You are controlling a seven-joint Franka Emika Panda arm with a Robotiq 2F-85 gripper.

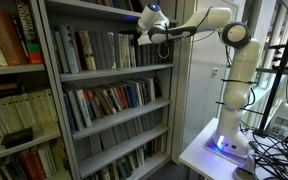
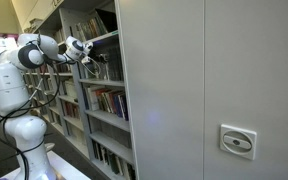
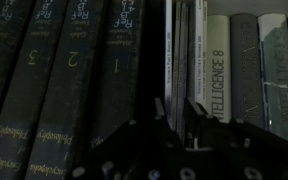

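Note:
In the wrist view, my gripper reaches in from the bottom edge with its dark fingertips a short way apart. Straight ahead of that gap stand several thin pale-spined booklets, upright and pressed together. Whether the fingers touch them is too dark to tell. In exterior view 1 the gripper is small and dark against the upper shelf's books. Exterior view 2 shows the white arm stretched high toward the bookcase.
Thick dark encyclopedia volumes stand left of the booklets, past a dark gap. To their right come a cream book and grey ones. A shelf board runs below the upper row. The white table looks mostly clear.

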